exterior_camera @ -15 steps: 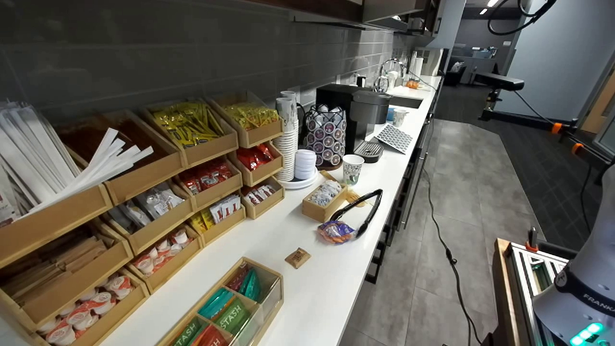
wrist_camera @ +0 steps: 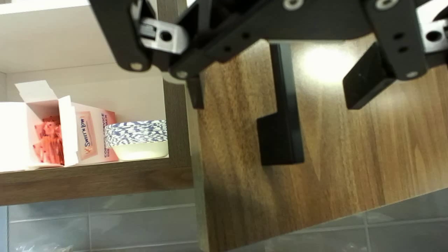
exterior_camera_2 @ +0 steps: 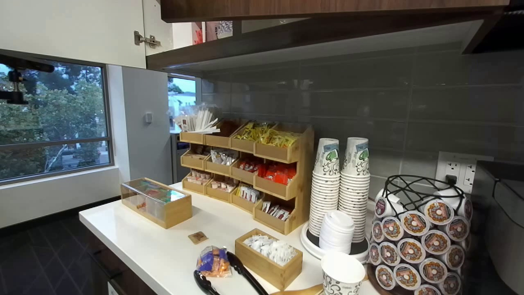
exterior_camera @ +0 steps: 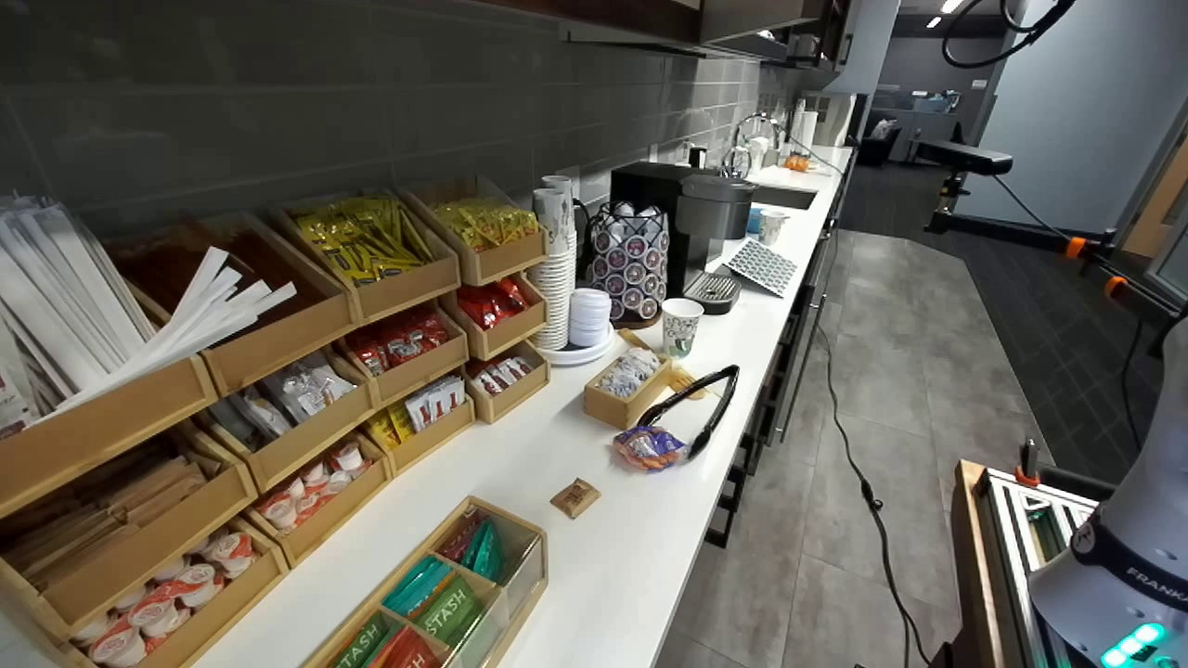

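Observation:
In the wrist view my gripper is open, its two dark fingers spread wide in front of a wood-grain cabinet door (wrist_camera: pixel 344 155). A black handle (wrist_camera: pixel 280 140) on that door shows between the fingers, and neither finger appears to touch it. How far the handle reaches in depth between them I cannot tell. Left of the door edge, a cabinet compartment stands open, with a Sweet'N Low box (wrist_camera: pixel 90 134) and a stack of patterned bowls (wrist_camera: pixel 138 138) inside. Neither exterior view shows the gripper.
A wooden cabinet underside (exterior_camera_2: pixel 314 59) overhangs the counter, with an open white door (exterior_camera_2: pixel 73 29) at left. Below are an organizer (exterior_camera_2: pixel 304 187), stacked cups (exterior_camera_2: pixel 326 196), a tea box (exterior_camera_2: pixel 177 211) and black tongs (exterior_camera_2: pixel 245 273). The arm's base (exterior_camera: pixel 1114 557) stands at right.

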